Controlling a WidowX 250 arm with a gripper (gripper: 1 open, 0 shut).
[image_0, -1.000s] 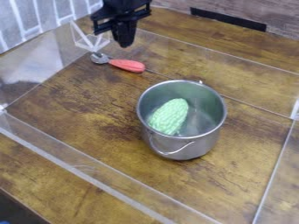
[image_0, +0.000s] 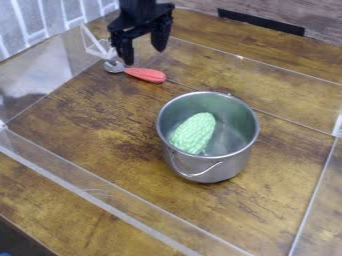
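My black gripper (image_0: 138, 46) hangs at the top of the camera view, its fingers spread open with nothing seen between them, above a red-handled utensil (image_0: 144, 74) with a silvery head lying on the wooden table. A steel pot (image_0: 233, 150) stands at the centre right, with a pale green corn-like object (image_0: 193, 134) inside.
The wooden table (image_0: 87, 170) is bare at the lower left and around the pot. Clear plastic edges run along the left and right sides.
My gripper has moved down toward the red-handled utensil. The pot and the objects on the table have not visibly moved.
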